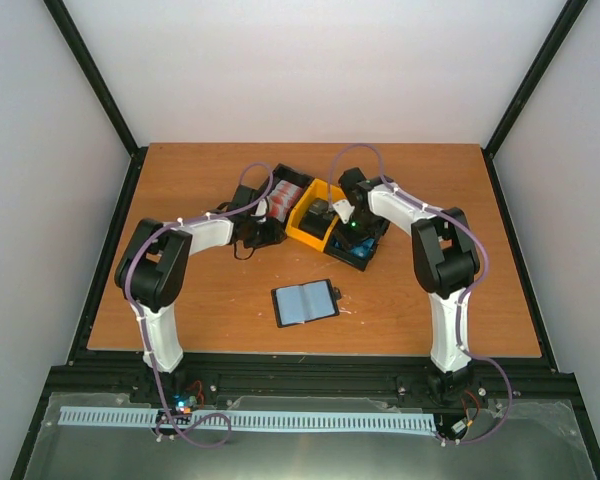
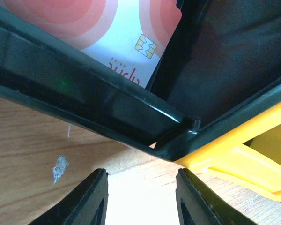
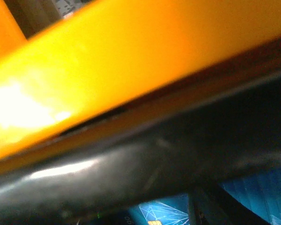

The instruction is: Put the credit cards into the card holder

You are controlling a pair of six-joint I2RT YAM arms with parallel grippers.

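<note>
Red-and-white cards (image 2: 75, 23) lie in a black tray (image 2: 84, 98) at the back left; blue cards (image 3: 161, 211) lie in the black tray right of the yellow bin. My left gripper is low at the left tray's front corner, its fingertips apart, with only pale brightness visible between them. My right gripper (image 1: 342, 230) is down at the blue cards; in the right wrist view the tray's dark rim and the yellow bin fill most of the picture, hiding its fingertips' state. The open card holder (image 1: 305, 302) lies flat at the front centre.
The yellow bin (image 1: 300, 228) stands between the two black trays with dark items inside. The wooden table (image 1: 200, 310) is clear around the card holder, especially at the front left and front right.
</note>
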